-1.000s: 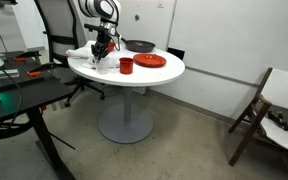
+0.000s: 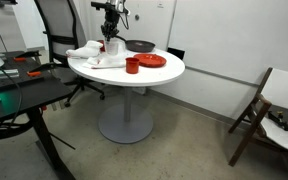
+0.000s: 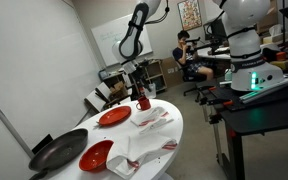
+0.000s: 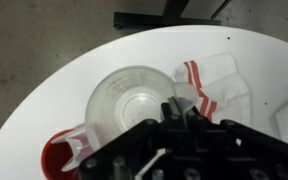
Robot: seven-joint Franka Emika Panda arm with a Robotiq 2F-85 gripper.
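A clear plastic pitcher (image 4: pixel 134 100) fills the middle of the wrist view, with my gripper shut on its rim. In exterior view 1 the gripper (image 2: pixel 112 35) holds the pitcher (image 2: pixel 112 46) above the white round table (image 2: pixel 169 78); it looks lifted clear of the tabletop. Exterior view 2 shows the gripper only small, behind the red cup (image 3: pixel 144 103). That cup (image 2: pixel 132 65) stands on the table, near the front, beside a white towel (image 2: pixel 108 61). Red stripes mark the towel (image 4: pixel 216 80) in the wrist view.
A red plate (image 2: pixel 151 60) and a dark pan (image 2: pixel 139 46) lie towards the back of the table. Exterior view 2 adds a red bowl (image 3: pixel 96 156) and another crumpled towel (image 3: pixel 134 150). A black chair (image 2: pixel 59 25) stands behind the table.
The gripper has risen and shifted slightly right with the pitcher, which stood low near the table's front before. The towel there is now uncovered. The cup has shifted slightly right; the plate looks unmoved.
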